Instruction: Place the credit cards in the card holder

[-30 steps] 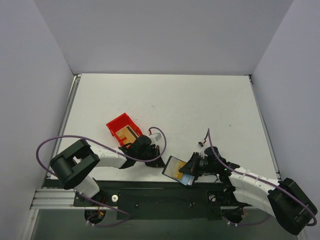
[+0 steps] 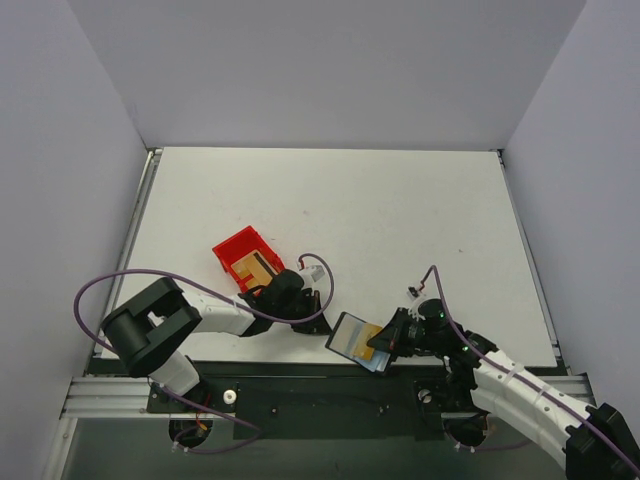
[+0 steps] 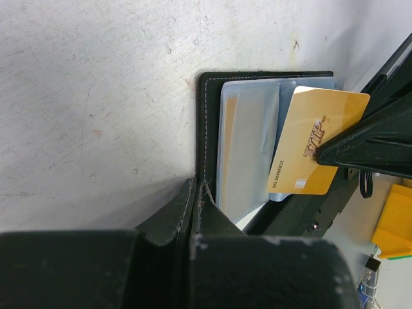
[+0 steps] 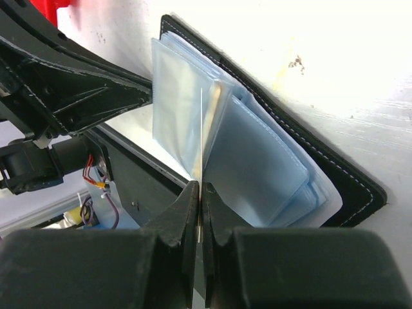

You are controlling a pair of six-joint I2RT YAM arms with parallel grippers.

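Note:
The dark-edged card holder (image 2: 345, 335) lies open at the table's front edge, its clear sleeves (image 4: 257, 161) fanned up. My right gripper is shut on a gold card, seen edge-on in the right wrist view. The card stands over the sleeves, close to a sleeve's edge; whether any of it is inside a pocket I cannot tell. A tan strip (image 3: 228, 129) shows inside one sleeve. At the holder's left edge my left gripper is shut, its tips touching the edge; whether they pinch it is hidden.
A red box (image 2: 240, 245) with tan and dark contents stands behind the left arm. Beyond the arms the white table (image 2: 370, 210) is bare. The dark front rail (image 2: 300, 370) runs just below the holder.
The right arm has shifted slightly toward the table's front edge and to the right, with the gold card in its gripper. The left arm, the holder and the red box look nearly unmoved.

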